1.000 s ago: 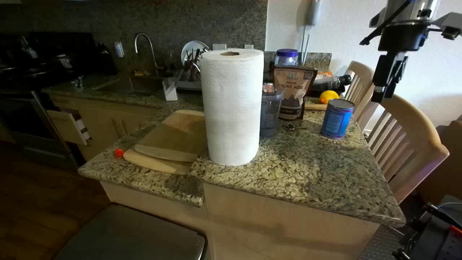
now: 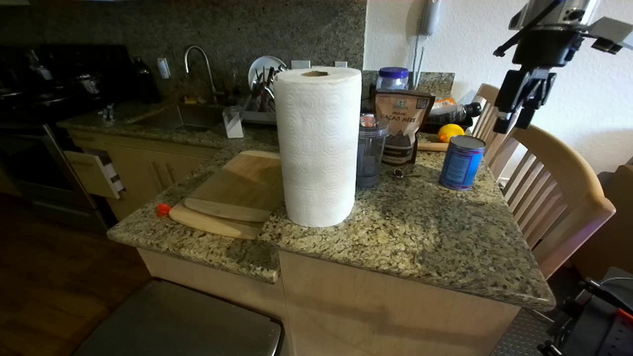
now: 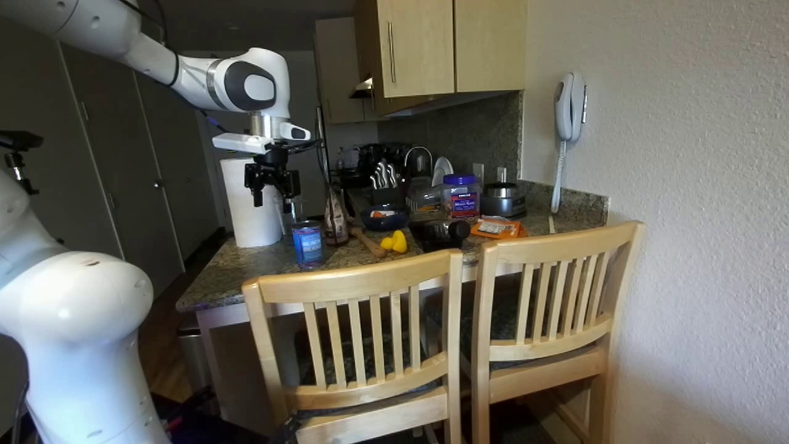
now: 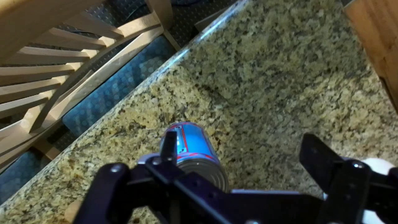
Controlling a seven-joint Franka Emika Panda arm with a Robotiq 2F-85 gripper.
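My gripper (image 2: 513,121) hangs in the air above the right end of the granite counter, higher than everything near it but the wall phone. In the wrist view its two black fingers stand wide apart, one fingertip (image 4: 169,145) overlapping the can, and nothing is held between them. A blue can (image 2: 461,163) with a silver top stands upright on the counter, below the gripper and apart from it. The same can (image 3: 307,244) shows in exterior view 2 near the counter's chair side. A tall white paper towel roll (image 2: 318,148) stands upright near the counter's front.
Behind the can are a cacao nibs bag (image 2: 401,127), a clear blender cup (image 2: 370,154) and a yellow rubber duck (image 2: 451,131). Wooden chairs (image 3: 362,333) line the counter edge. Cutting boards (image 2: 237,184) lie left of the roll. Bare granite (image 2: 427,237) stretches in front of the can.
My gripper has shifted slightly left and up in exterior view 1 and turned, so both fingers now show apart. The can and the other counter items stay where they were.
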